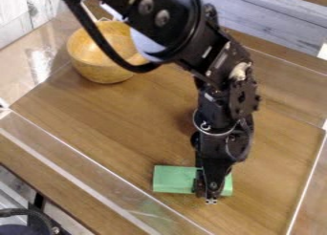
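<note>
A flat green block [174, 180] lies on the wooden surface near the front middle. My black gripper [211, 186] is down over the right part of the block, shut on it, with its fingers partly covering that end. The arm reaches in from the top and hides much of the middle back of the surface.
A wooden bowl [92, 54] stands at the back left. Clear low edges border the surface at the front left and right. The left middle of the wooden surface [90, 119] is bare.
</note>
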